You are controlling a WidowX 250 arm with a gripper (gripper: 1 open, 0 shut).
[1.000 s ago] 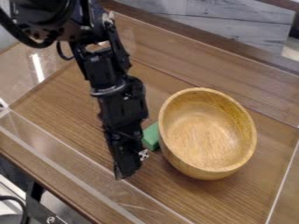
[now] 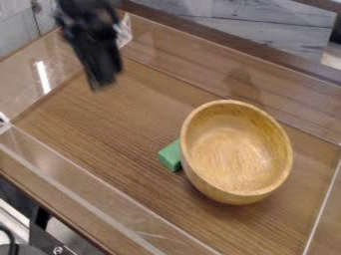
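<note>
My gripper [image 2: 94, 55] is a dark, motion-blurred shape in the upper left of the camera view, raised away from the other objects; its fingers are too blurred to tell open from shut. A green block [image 2: 170, 155] lies on the wooden table [image 2: 107, 149], against the left side of a large tan oval bowl [image 2: 237, 149], partly hidden by it. The inside of the bowl looks empty.
The left and middle of the table are clear, as is the strip behind the bowl. A grey marbled wall [image 2: 266, 25] runs along the back right. A dark cable [image 2: 11, 249] shows at the lower left corner.
My gripper has swung from the front middle, beside the green block and bowl, up and back to the upper left. The bowl and block look unmoved.
</note>
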